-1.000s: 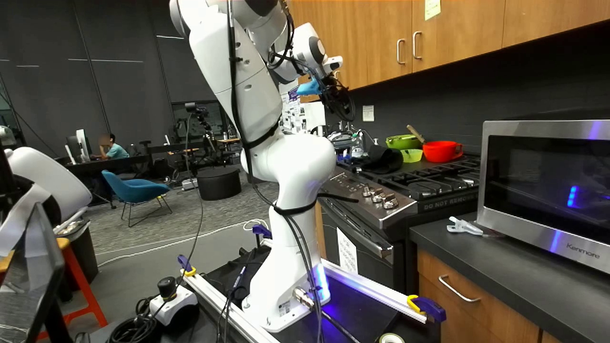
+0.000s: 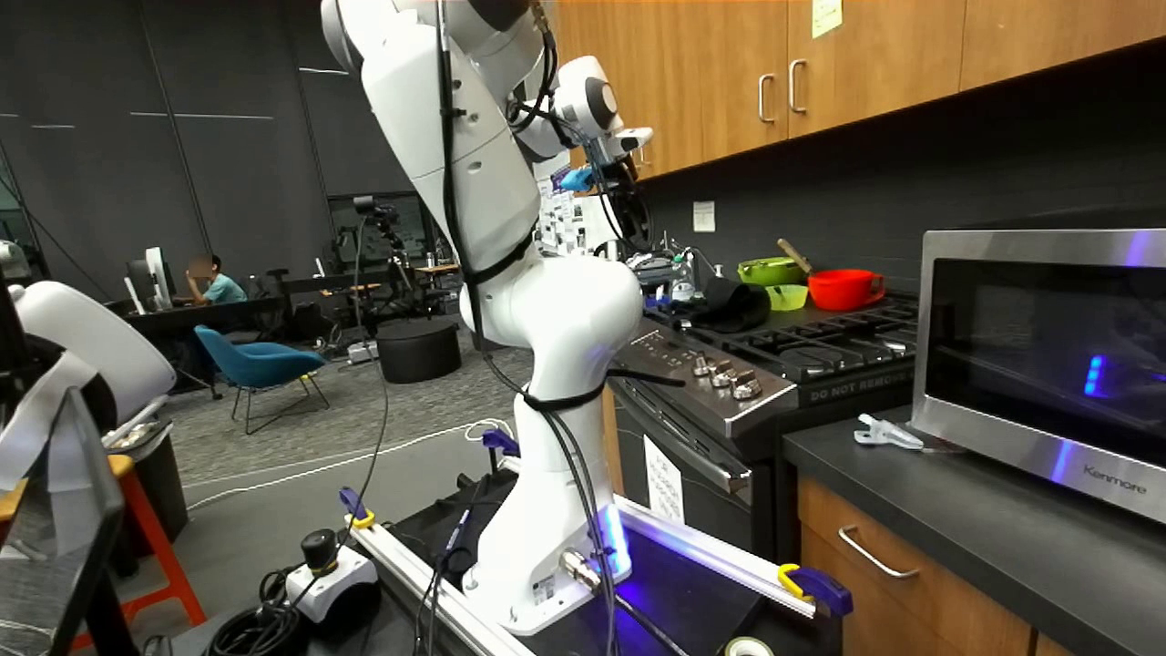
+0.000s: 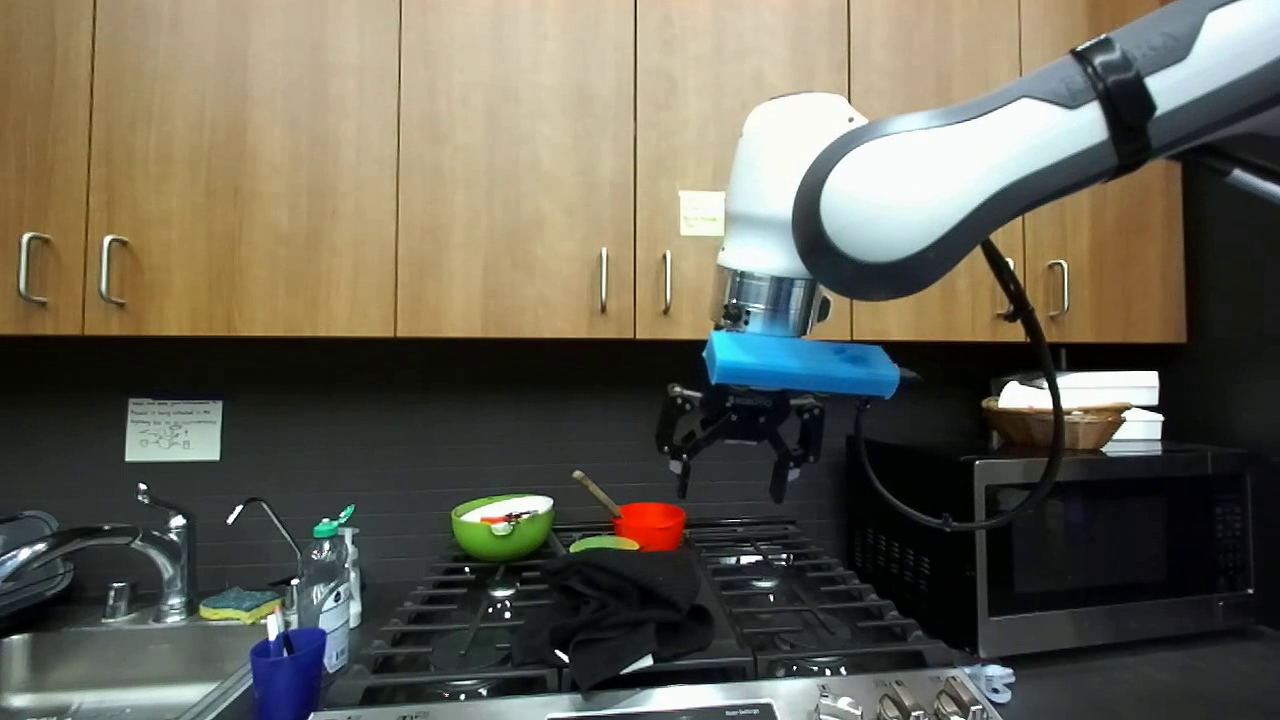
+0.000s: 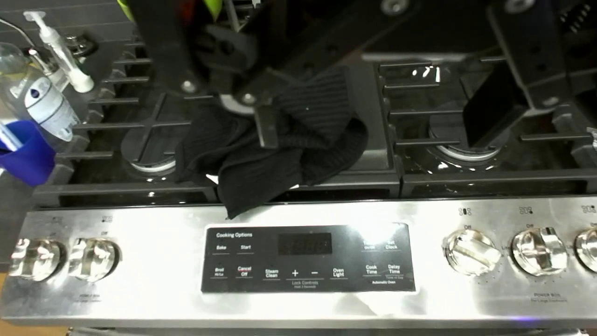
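High over the stove hangs my gripper (image 3: 729, 478), its two fingers spread wide and nothing between them. A crumpled black cloth (image 3: 624, 606) lies across the middle of the stove top, well below the fingertips. In the wrist view the cloth (image 4: 268, 168) shows behind the left finger, which hides part of it. At the back of the stove stand a green bowl (image 3: 501, 534) with items inside and a red pot (image 3: 651, 526). A wooden handle (image 3: 595, 493) rises beside the pot, and a smaller light-green dish (image 3: 603, 544) sits in front.
Left of the stove are a blue cup (image 3: 288, 672), a soap bottle (image 3: 321, 594) and the sink (image 3: 120, 660). To the right stands the microwave (image 3: 1104, 540), topped by a basket (image 3: 1056, 424). Wooden cabinets (image 3: 516, 168) hang above. The right burners (image 3: 792, 588) are bare.
In exterior view 1 the gripper has swung from a forward tilt to point more nearly straight down, and its wrist sits slightly lower. The cloth and cookware look unmoved.
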